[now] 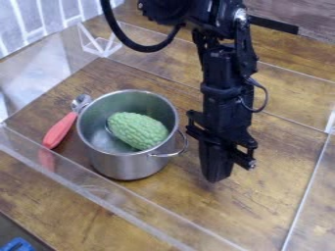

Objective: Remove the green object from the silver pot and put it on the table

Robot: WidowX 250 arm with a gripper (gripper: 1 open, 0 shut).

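Observation:
The silver pot (128, 165) stands upright on the wooden table, left of centre. Inside it lies the green object (136, 129), a bumpy oval thing leaning toward the pot's right wall. My black gripper (216, 162) points down just to the right of the pot, low over the table. The pot's wire handle (175, 150) reaches toward the gripper's left side; whether they touch is hard to make out. No object shows in the gripper, and its dark fingers blend together, so their spacing is unclear.
A spoon with a red handle (59, 129) lies left of the pot, its bowl end close to the rim. Bare table (170, 211) extends in front and to the right. A clear wall runs along the near left.

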